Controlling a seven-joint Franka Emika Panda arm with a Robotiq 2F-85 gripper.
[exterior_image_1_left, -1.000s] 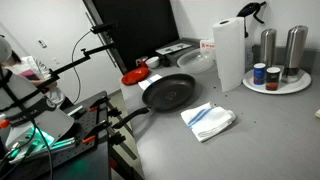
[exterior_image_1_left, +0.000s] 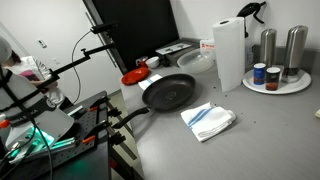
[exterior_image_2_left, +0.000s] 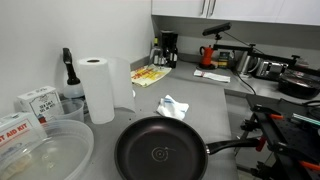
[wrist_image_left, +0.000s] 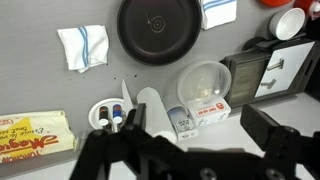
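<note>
My gripper shows at the bottom of the wrist view, its two dark fingers spread wide apart with nothing held between them. It hangs high above the counter, looking down. A black frying pan (exterior_image_1_left: 169, 92) rests on the grey counter, its handle reaching over the front edge. Beside it lies a folded white cloth with blue stripes (exterior_image_1_left: 208, 120), also visible in the wrist view as a cloth (wrist_image_left: 84, 48). Behind the pan is a clear round bowl (exterior_image_2_left: 43, 150). A white paper towel roll (exterior_image_1_left: 230, 55) stands upright near the wall.
Two tall metal shakers (exterior_image_1_left: 294, 50) and small spice jars share a white round tray (exterior_image_1_left: 301, 88) at the back right. Red dishes (exterior_image_1_left: 136, 76) sit at the far left. Small white boxes (exterior_image_2_left: 40, 101) stand by the bowl. Counter to the right of the cloth is clear.
</note>
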